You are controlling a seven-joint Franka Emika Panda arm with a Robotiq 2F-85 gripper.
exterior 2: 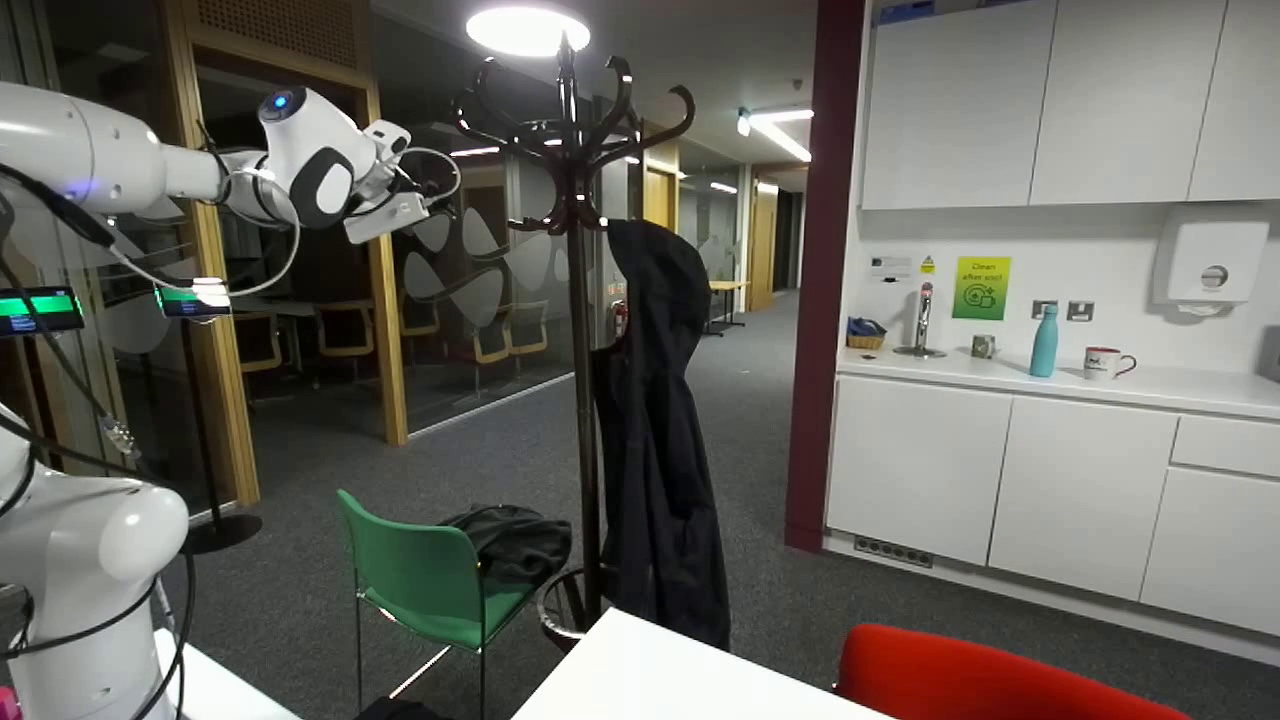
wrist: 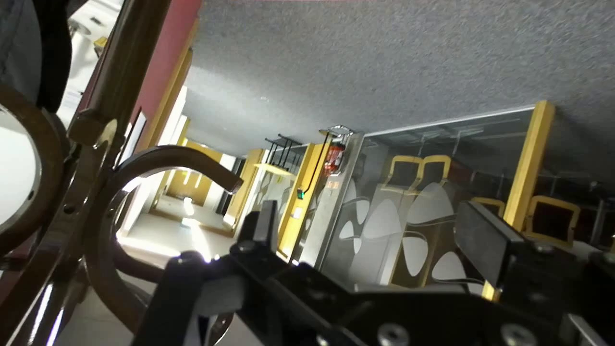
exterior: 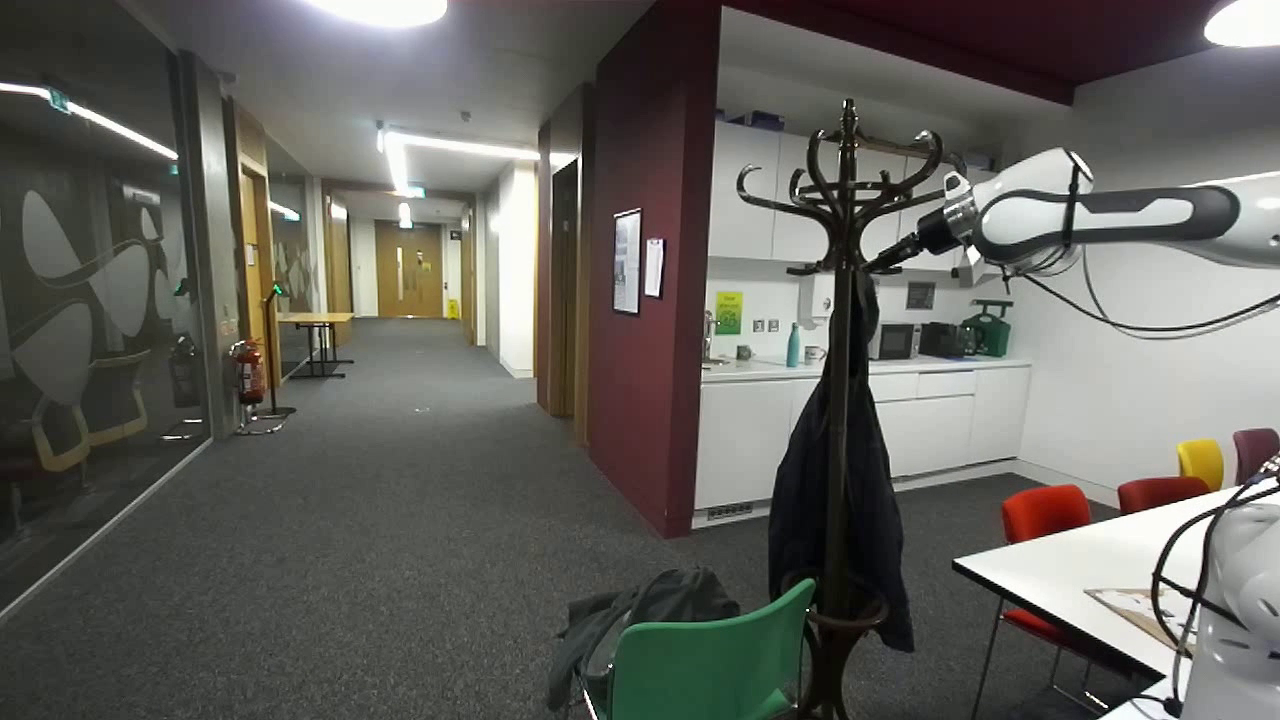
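My gripper stands open in the wrist view, its two dark fingers (wrist: 487,242) wide apart with nothing between them. A dark wooden coat stand (exterior: 847,192) with curved hooks rises in front of the arm. In the wrist view a curled hook (wrist: 167,158) of the stand lies to the left of the fingers. A black jacket (exterior 2: 666,420) hangs on the stand, its hood close under the hooks. In exterior view 1 the gripper (exterior: 894,254) appears just right of the pole at lower-hook height; contact cannot be told.
A green chair (exterior: 708,660) with a dark grey garment (exterior 2: 510,540) on it stands beside the coat stand's foot. A white table (exterior 2: 684,684) and a red chair (exterior 2: 960,672) are close by. The kitchen counter (exterior: 768,372) runs behind. Open carpet (exterior: 396,540) stretches down the corridor.
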